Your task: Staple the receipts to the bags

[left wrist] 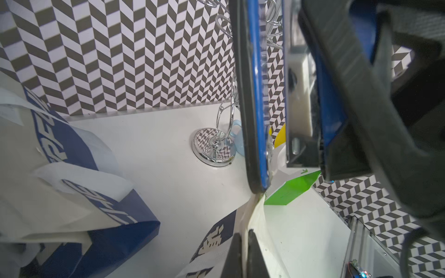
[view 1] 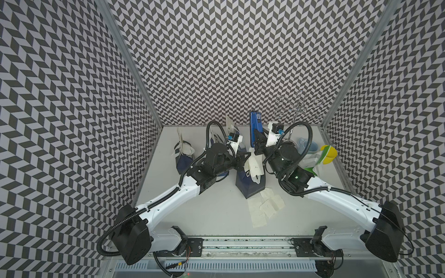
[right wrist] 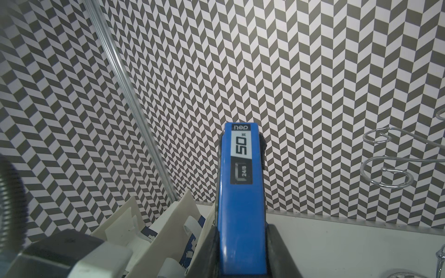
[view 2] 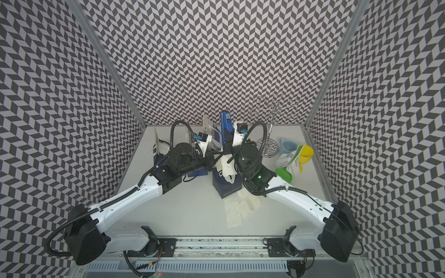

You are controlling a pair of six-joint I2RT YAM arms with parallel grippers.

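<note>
My right gripper is shut on the blue stapler [right wrist: 241, 203], whose long body points up and away. In the left wrist view the stapler [left wrist: 252, 111] has its two arms apart, the tip of one right at the bag's top edge; whether they touch I cannot tell. That dark blue and cream bag [view 1: 250, 185] stands mid-table. My left gripper is shut on the bag's thin cream top edge. Whether a receipt is pinched there too cannot be made out. Loose cream receipts [view 1: 266, 208] lie on the table in front of the bag.
Several other bags stand to the left, one blue and cream bag [left wrist: 116, 222] close beside my left gripper. At right are a chrome stand [view 2: 268, 143], a light blue jug [view 2: 287, 146] and a green-and-yellow item [view 2: 301, 157]. The front left of the table is clear.
</note>
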